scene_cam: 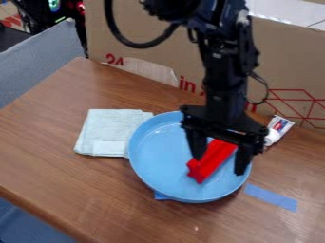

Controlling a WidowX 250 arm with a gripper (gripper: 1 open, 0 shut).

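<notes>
A blue plate [165, 173] on the wooden table holds a long red object [203, 166], lying diagonally. My black gripper [219, 156] is open over the plate, its two fingers down on either side of the red object, which is partly hidden by it. Whether the fingers touch it I cannot tell.
A folded light cloth [108, 133] lies left of the plate. A white tube [277, 131] is to the right, behind the gripper. Blue tape [271, 197] is stuck on the table. A cardboard box [286, 66] stands behind; the table's left part is otherwise clear.
</notes>
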